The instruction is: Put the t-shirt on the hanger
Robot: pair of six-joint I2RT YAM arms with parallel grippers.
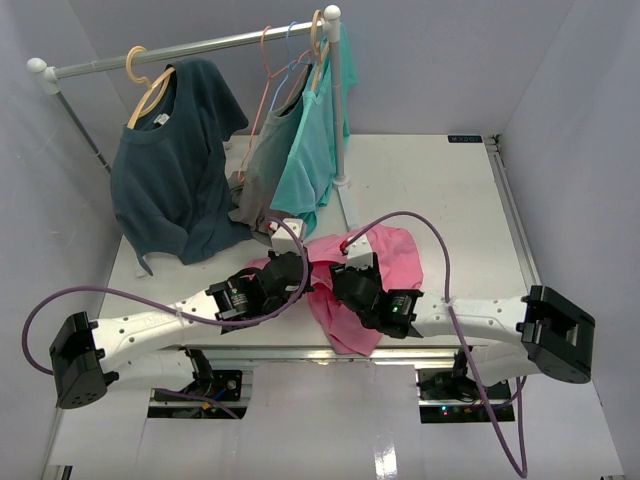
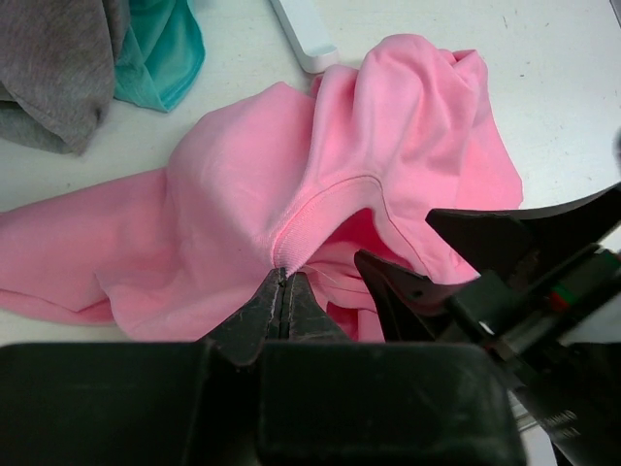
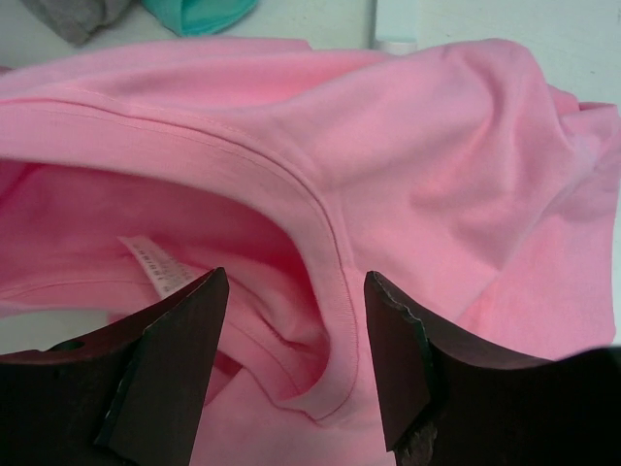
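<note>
The pink t-shirt (image 1: 395, 260) lies crumpled on the white table, its neckline (image 3: 330, 252) raised with a label visible inside. My left gripper is shut on the near edge of that neckline. My right gripper is open, its fingers straddling the front of the collar band, close over the fabric; in the left wrist view it is at the right. An empty pink hanger hangs on the rail among hung shirts.
The rail (image 1: 200, 42) holds a dark shirt (image 1: 180, 170), a grey one (image 1: 260, 180) and a teal one (image 1: 315, 150). Its white foot (image 2: 306, 34) reaches near the pink shirt. The right of the table is clear.
</note>
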